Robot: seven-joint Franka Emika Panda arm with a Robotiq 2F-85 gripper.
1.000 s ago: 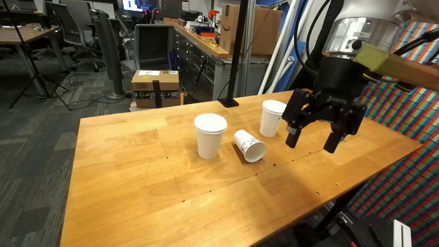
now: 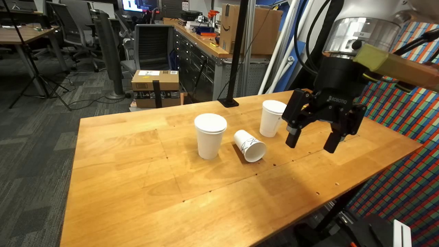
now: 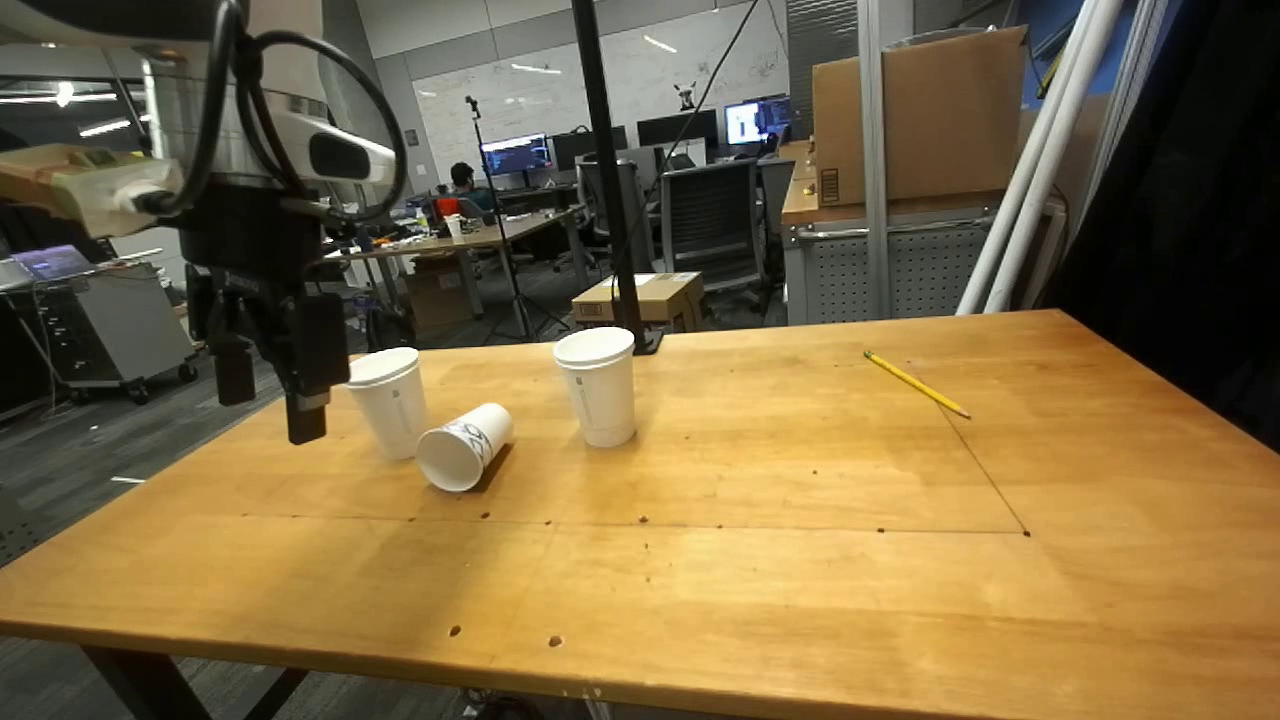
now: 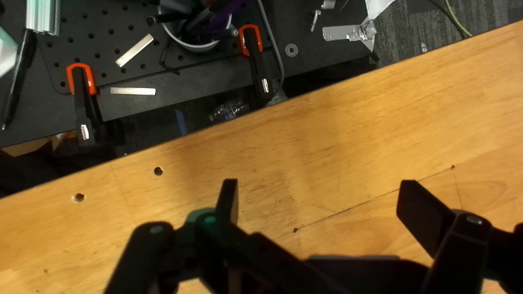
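Two upright white cups with white lids stand on the wooden table: one cup (image 2: pixel 209 142) left of centre and another lidded cup (image 2: pixel 269 122) farther back, nearer the arm. Between them a small paper cup (image 2: pixel 247 144) lies on its side, its mouth toward the front in exterior view 1. My gripper (image 2: pixel 309 144) hangs above the table to the right of the cups, fingers spread and nothing between them. In the wrist view the gripper is open over bare wood, and no cup shows there. Exterior view 2 has the gripper (image 3: pixel 270 408) left of the cups.
A yellow pencil (image 3: pixel 917 384) lies on the far side of the table (image 3: pixel 780 600). A black post (image 2: pixel 235 53) rises at the back edge. Beyond the near edge, a black shelf (image 4: pixel 196 78) holds clamps and tools. Much of the tabletop is clear.
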